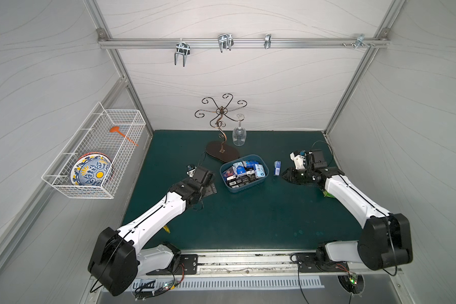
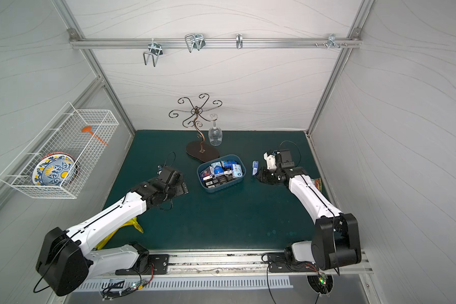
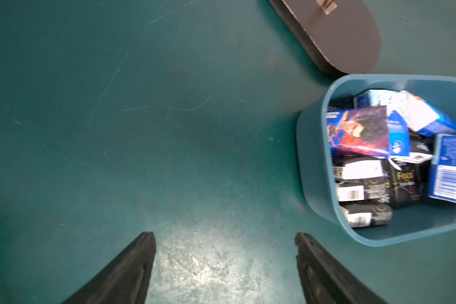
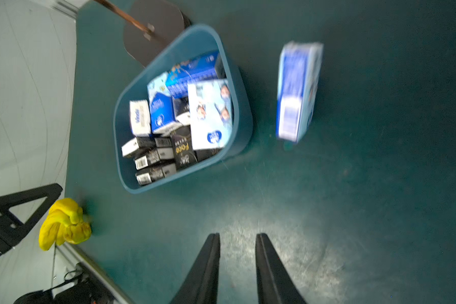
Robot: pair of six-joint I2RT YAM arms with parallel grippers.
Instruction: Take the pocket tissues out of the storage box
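The blue storage box (image 1: pixel 245 186) holds several small blue, white and black packs (image 4: pixel 209 116). A blue-and-white pack (image 4: pixel 297 88) is outside it, to its right on the table. My left gripper is open, left of the box, nothing between its fingers. My right gripper is to the right of that pack in the top views; in its wrist view the fingertips stand a little apart with nothing visible between them, and I cannot tell whether it is shut on something.
A metal stand (image 1: pixel 222 152) with a hanging glass (image 1: pixel 239 134) stands behind the box. A wire basket (image 1: pixel 106 190) with plates hangs on the left wall. A yellow object (image 4: pixel 64 223) lies front left. The front middle of the table is clear.
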